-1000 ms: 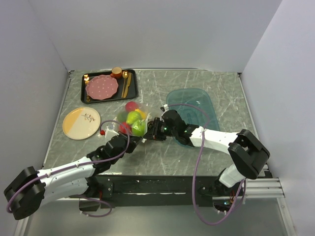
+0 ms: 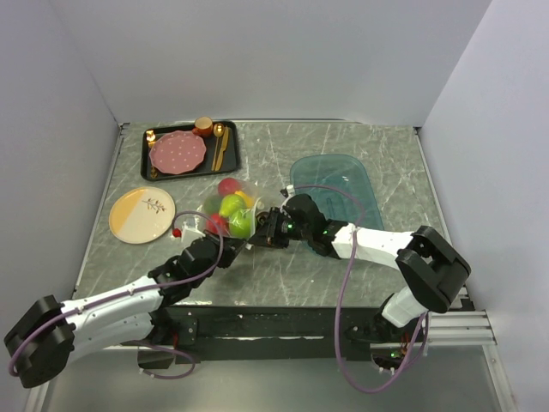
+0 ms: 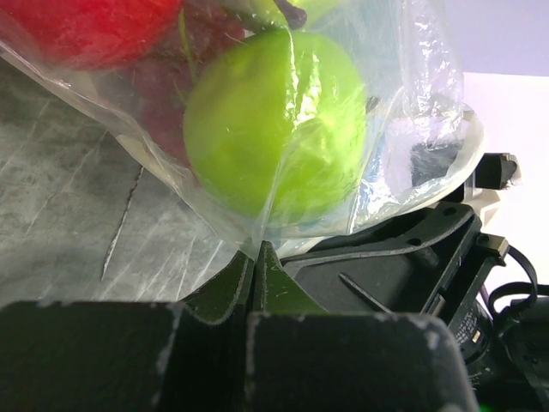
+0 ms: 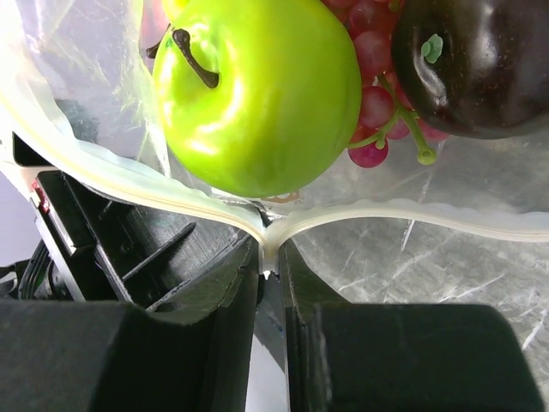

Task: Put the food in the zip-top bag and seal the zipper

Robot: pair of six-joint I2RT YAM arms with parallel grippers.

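Observation:
The clear zip top bag [image 2: 206,206] lies mid-table with food inside. Through its film show a green apple [image 3: 274,129], a red fruit [image 3: 86,30], red grapes [image 4: 375,56] and a dark eggplant-like item [image 4: 476,64]. In the right wrist view, the bag's pale zipper rim [image 4: 403,210] spreads open in two curves, meeting at my right gripper, which is shut on that corner. My left gripper is shut at the near edge of the bag, where the film narrows to its fingertips. The two grippers sit close together.
Behind the bag stands a black tray [image 2: 190,171] with a pink plate, cup and cutlery. A cream plate [image 2: 137,219] lies to the left. An empty-looking teal bin [image 2: 330,163] stands partly behind the right arm. The table's right side is clear except for the teal bin.
My left gripper shows only a very slight shift near the bag. The right arm and the surrounding objects look the same.

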